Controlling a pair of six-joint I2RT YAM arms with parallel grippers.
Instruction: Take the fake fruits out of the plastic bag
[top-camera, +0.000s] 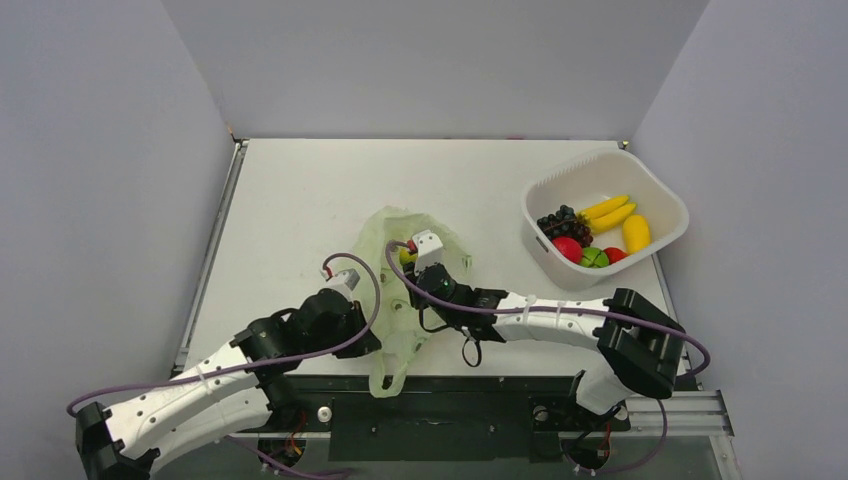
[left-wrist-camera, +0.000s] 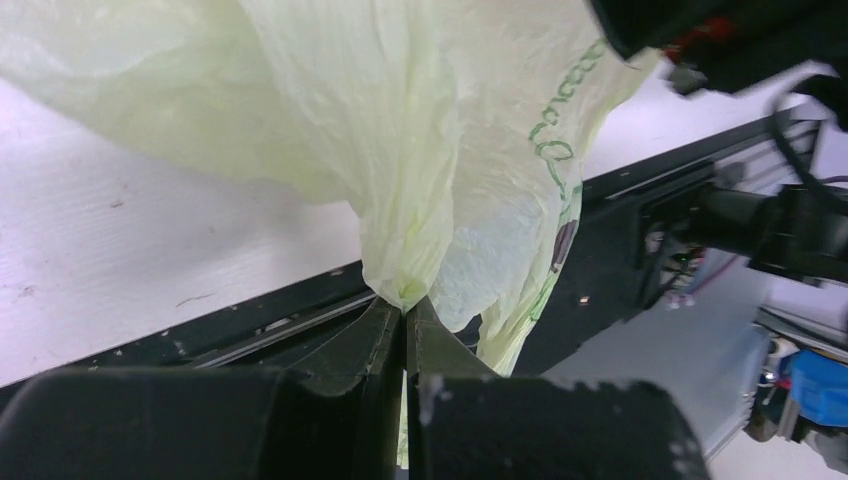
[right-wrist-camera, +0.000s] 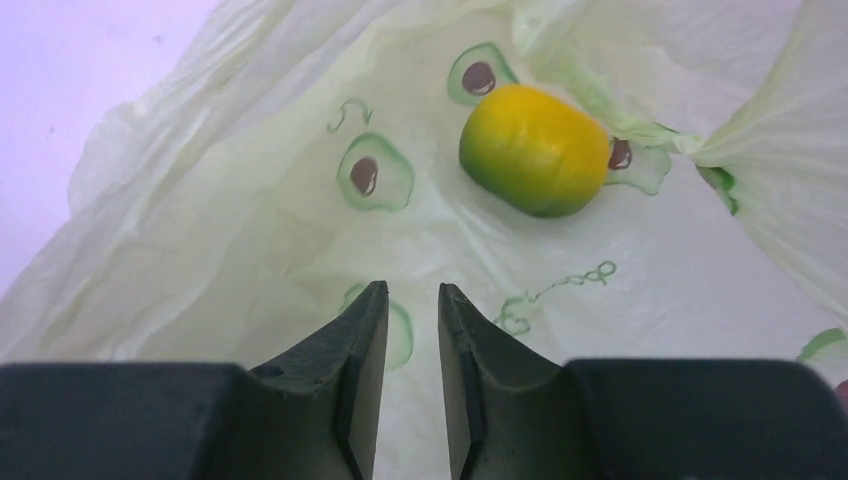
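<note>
A crumpled pale green plastic bag (top-camera: 395, 355) lies at the front middle of the table. My left gripper is shut on a gathered strand of it near the front edge. A yellow fruit (right-wrist-camera: 532, 150) rests on the bag's film, seen in the right wrist view; from above it is mostly hidden by the right arm. My right gripper is over the bag, short of the fruit, its fingertips close with a narrow gap; I cannot tell whether anything is held between them.
A white basket (top-camera: 545, 185) at the back right holds bananas, dark grapes, a yellow fruit and several red and green fruits. The table (top-camera: 300, 185) is bare at the back left.
</note>
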